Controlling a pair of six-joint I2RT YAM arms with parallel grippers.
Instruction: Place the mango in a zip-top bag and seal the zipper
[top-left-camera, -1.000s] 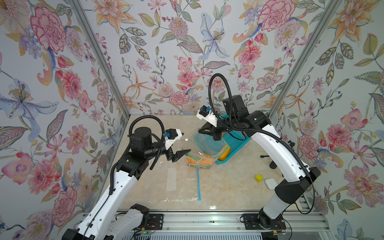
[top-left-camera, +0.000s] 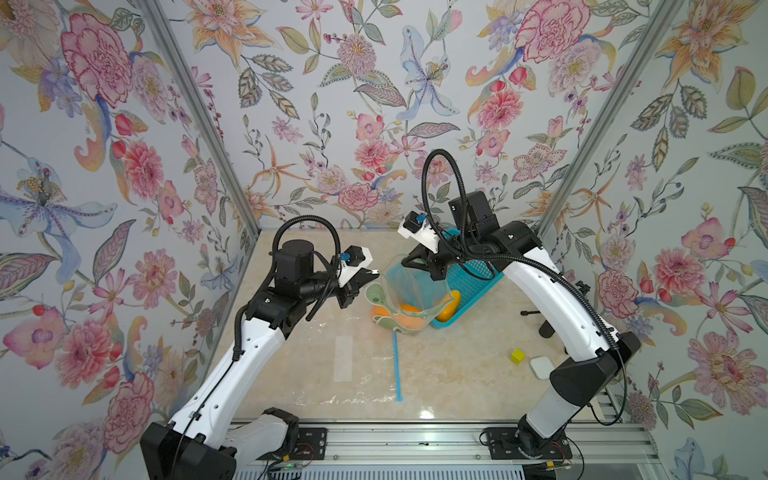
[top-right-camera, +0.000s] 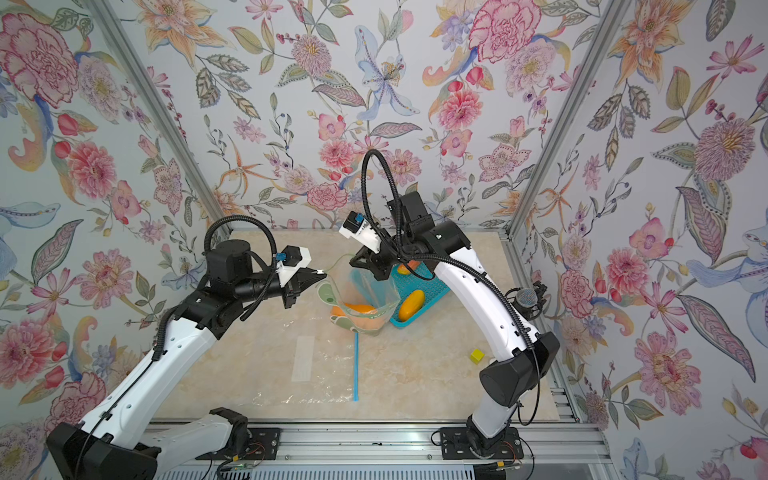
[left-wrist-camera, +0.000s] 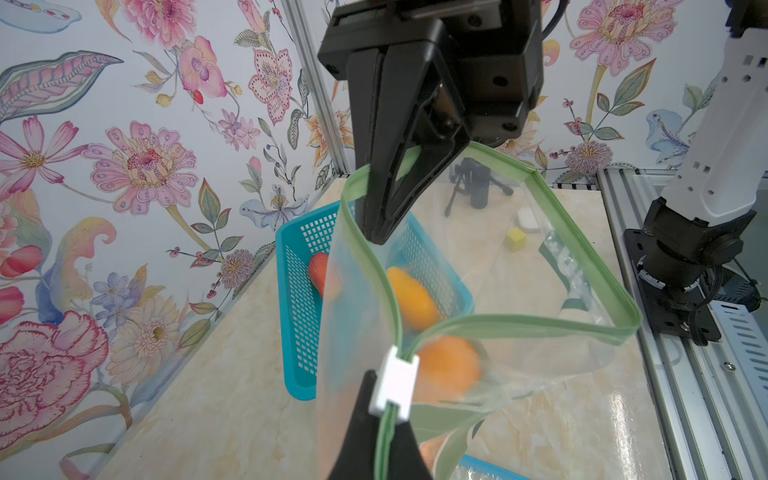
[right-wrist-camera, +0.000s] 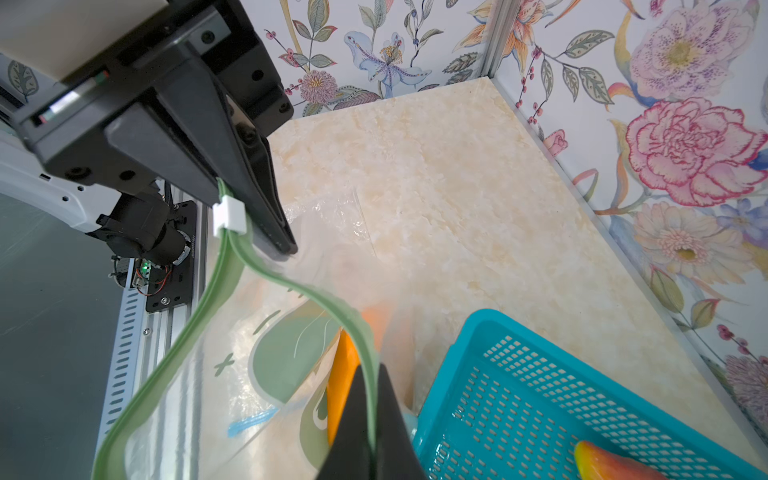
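Note:
A clear zip bag with a green-edged mouth (left-wrist-camera: 512, 322) hangs between my two grippers, its mouth gaping. Inside, low down, rests the orange mango (top-left-camera: 409, 310), blurred through the film in the left wrist view. My left gripper is shut on the green zip edge, right beside the small white slider (left-wrist-camera: 396, 385). On the far side of the mouth, my right gripper is shut with the green edge running between its fingers. The bag's base hangs low over the table.
Behind the bag stands a blue basket (right-wrist-camera: 480, 320) holding a yellow mango (top-right-camera: 412, 304) and other fruit. A blue strip (top-left-camera: 397, 368) lies on the table in front. At right are a yellow block (top-left-camera: 517, 355) and a white piece (top-left-camera: 541, 367). The left table side is mostly clear.
My left gripper has risen and gone from open beside the bag to shut on its zip edge. The right gripper has shifted slightly to the right, and the bag mouth is pulled wider.

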